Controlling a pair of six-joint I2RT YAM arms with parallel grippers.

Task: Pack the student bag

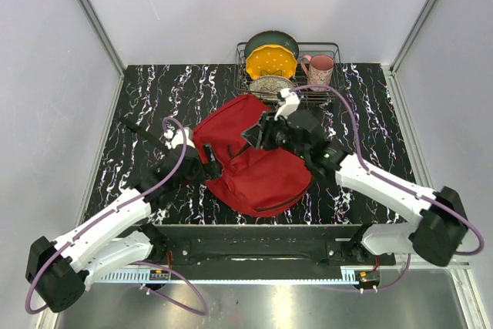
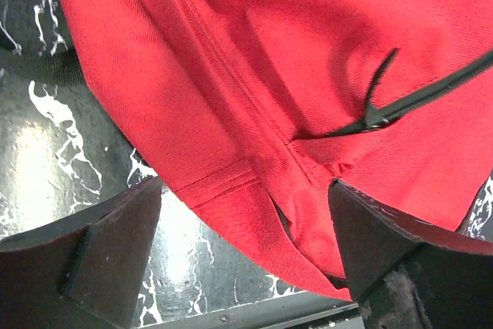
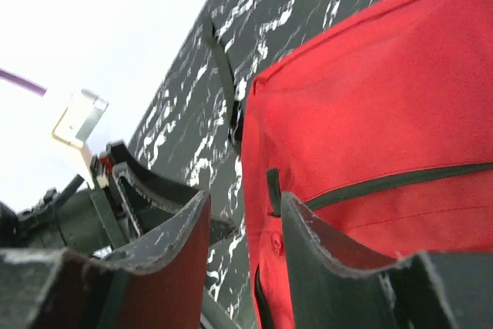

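The red bag [image 1: 269, 179] lies flat and tilted across the middle of the dark marbled table. In the left wrist view its black zipper [image 2: 431, 94] crosses the red cloth, a loose pull tab [image 2: 379, 78] standing up from it. Over the bag's left edge hovers my left gripper [image 1: 212, 163], fingers apart and empty. My right gripper [image 1: 258, 136] is above the bag's upper part, its fingers [image 3: 181, 260] a little apart with no object between them. A smaller zipper [image 3: 263, 302] shows near the bag's edge in the right wrist view.
Behind the bag stands a wire rack [image 1: 339, 75] with a yellow plate [image 1: 271, 62], a green plate [image 1: 258, 40] and a pink mug [image 1: 318, 71]. A dark strap [image 1: 142, 132] lies at the left. Bare table [image 1: 377, 159] extends to the right.
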